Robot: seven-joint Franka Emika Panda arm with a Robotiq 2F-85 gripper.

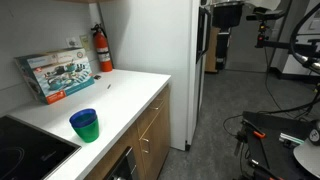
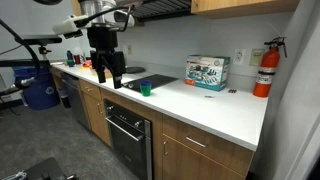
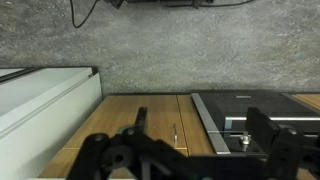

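Observation:
In the wrist view, the black fingers (image 3: 141, 119) of my gripper stand wide apart with nothing between them. Below them are wooden cabinet fronts and the floor. Exterior view 2 has the arm (image 2: 101, 45) raised in front of the counter, to the left of a cup. That cup (image 1: 85, 124), green below and blue at the top, stands upright on the white counter (image 1: 125, 93) near its front edge. It also shows as a small green shape (image 2: 146, 88) in exterior view 2, clear of the gripper.
A picture-covered box (image 2: 207, 71) and a red fire extinguisher (image 2: 267, 69) stand at the back of the counter. Beside the cup lies a black cooktop (image 1: 28, 150). An oven (image 2: 128, 131) and wooden cabinets sit below. Grey floor (image 1: 205, 145) is open in front.

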